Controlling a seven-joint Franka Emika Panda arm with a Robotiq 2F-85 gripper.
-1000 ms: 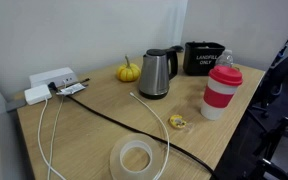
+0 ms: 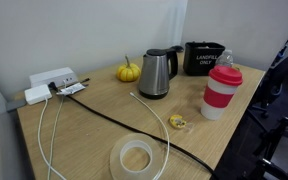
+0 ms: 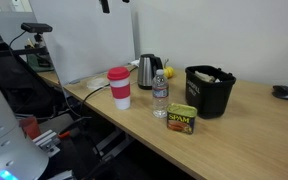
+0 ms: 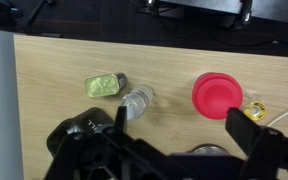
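My gripper looks down over the table from high above, its two dark fingers wide apart with nothing between them. In the wrist view, the red lid of a red-and-white cup [image 4: 217,95] lies near the right finger. A clear water bottle [image 4: 137,100] stands close to the left finger, with a yellow-green SPAM can [image 4: 105,85] beyond it. The black bin [image 4: 76,128] is partly hidden by the left finger. Exterior view 2 shows the cup [image 3: 119,90], bottle [image 3: 161,92], can [image 3: 181,119] and bin [image 3: 210,95] upright on the table.
A steel kettle [image 2: 157,75] and a small yellow pumpkin [image 2: 129,72] stand toward the wall. Cables, a power strip [image 2: 53,77], a clear tape roll [image 2: 136,158] and a yellow roll [image 2: 177,121] lie on the table. Bare wood lies right of the can in exterior view 2.
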